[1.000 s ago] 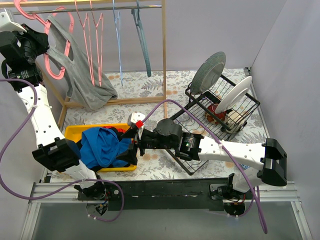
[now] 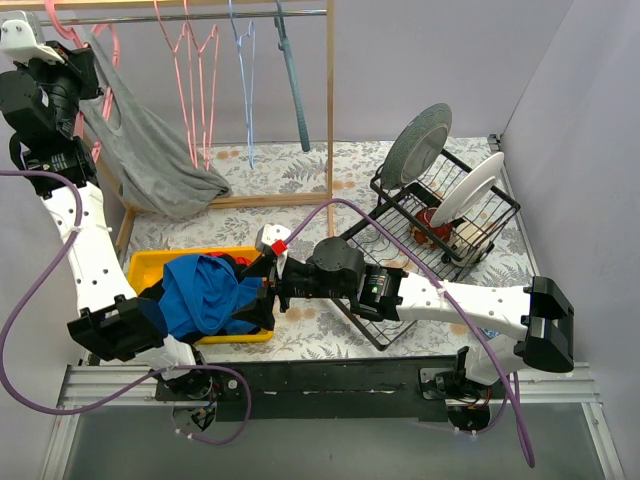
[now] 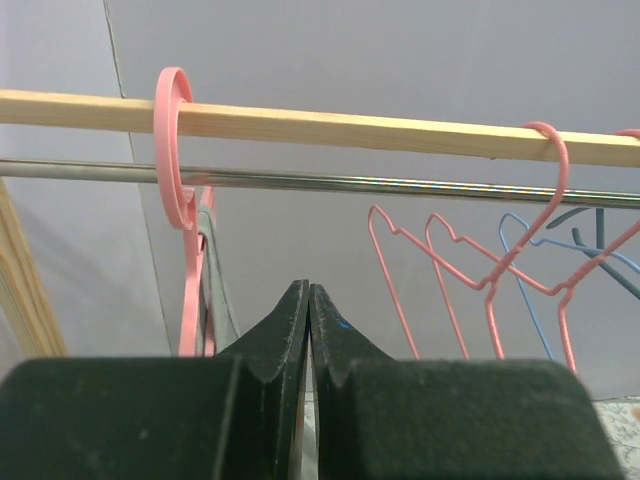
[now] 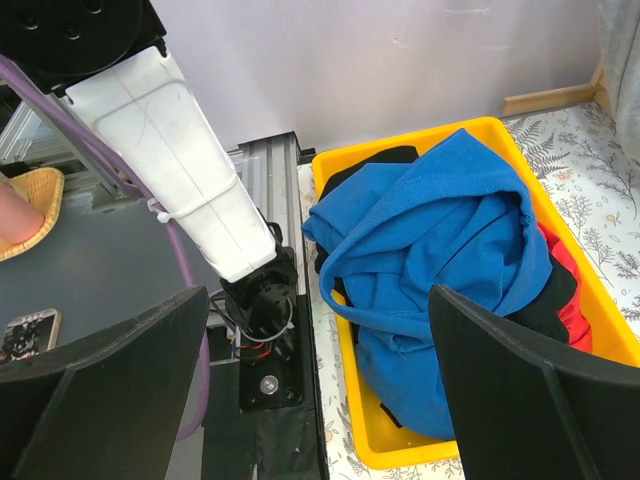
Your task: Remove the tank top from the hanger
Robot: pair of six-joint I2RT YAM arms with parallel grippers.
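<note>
The grey tank top [image 2: 160,150] hangs from a pink hanger [image 2: 111,45] at the left end of the rack. In the left wrist view this hanger [image 3: 190,265] sits left of my fingertips, its hook over the wooden bar, with a strip of the tank top [image 3: 216,280] behind it. My left gripper is shut, its fingertips pressed together with nothing between them. Above the yellow bin, my right gripper [image 2: 262,291] stands open; its fingers [image 4: 105,395] are wide apart in the right wrist view.
A yellow bin [image 4: 375,440] holds a blue cloth [image 4: 425,235] and other garments. Further pink hangers [image 2: 188,80], a blue hanger [image 2: 251,90] and a dark teal one [image 2: 291,85] hang along the rack. A dish rack [image 2: 470,250] with plates stands at the right.
The hanger and tank top have swung, and the left gripper has shifted slightly rightward. Its fingers closed beside the pink hanger and caught neither that nor the grey tank top.
</note>
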